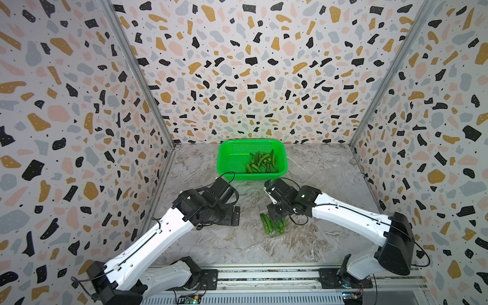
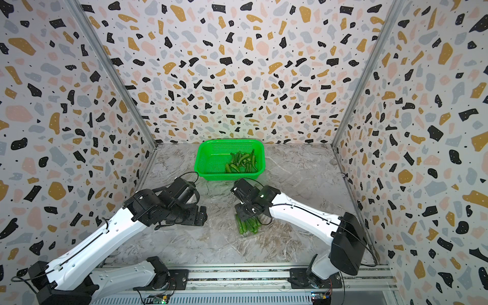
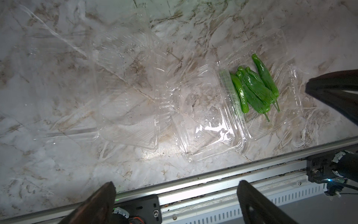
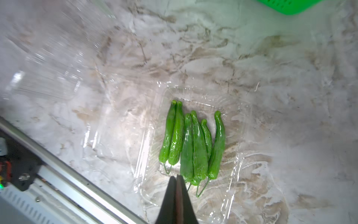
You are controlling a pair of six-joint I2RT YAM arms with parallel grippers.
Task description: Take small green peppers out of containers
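Several green peppers (image 4: 199, 149) lie side by side in a clear plastic container (image 4: 149, 175) on the table. In the right wrist view my right gripper is shut, its fingertips together with nothing between them. It appears just in front of the stem ends, the peppers outside its fingers. More peppers (image 1: 261, 161) sit in the right part of the green basket (image 1: 231, 176) at the back. My left gripper stands open in the left wrist view, fingers wide apart and empty, over the table to the left of the peppers.
Empty clear containers (image 3: 130, 85) lie open to the left of the filled one, hard to see against the marbled table (image 1: 315, 162). A metal rail (image 1: 264, 265) runs along the front edge. The table's right side is free.
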